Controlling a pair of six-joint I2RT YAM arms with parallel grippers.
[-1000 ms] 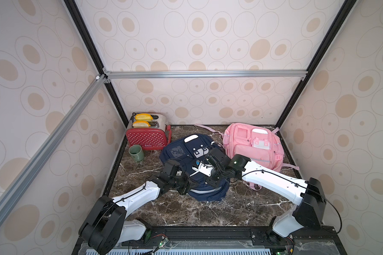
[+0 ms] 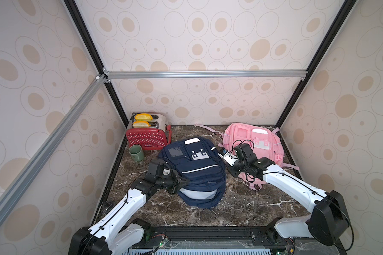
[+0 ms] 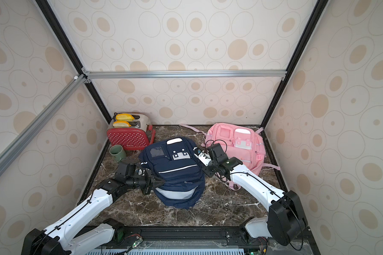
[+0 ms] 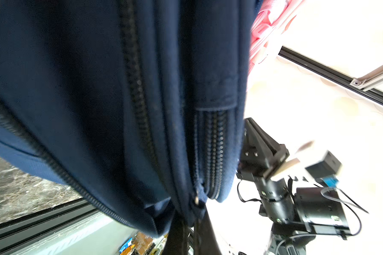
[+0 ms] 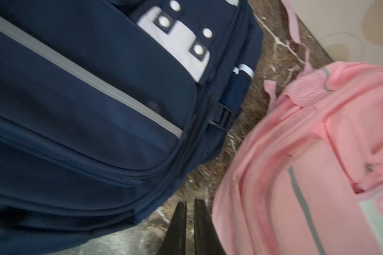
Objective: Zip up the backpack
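The navy backpack (image 2: pixel 195 170) lies flat mid-table, front pockets up. At its left lower side my left gripper is shut on its fabric, beside a small zipper pull (image 4: pixel 196 199); zipper tracks (image 4: pixel 215 148) show close by. My right gripper hangs over the gap between the navy bag's right edge and the pink backpack (image 5: pixel 319 178), fingertips slightly apart with nothing visible between them.
A red-and-beige toaster (image 2: pixel 148 138) with yellow slices in it stands at the back left, a green mug (image 2: pixel 136 153) in front of it. Marble table (image 2: pixel 132 199) shows bare along the front.
My right gripper has moved right and back, off the navy bag's middle. My left gripper has drawn slightly left, and the navy bag's lower end has shifted toward the front.
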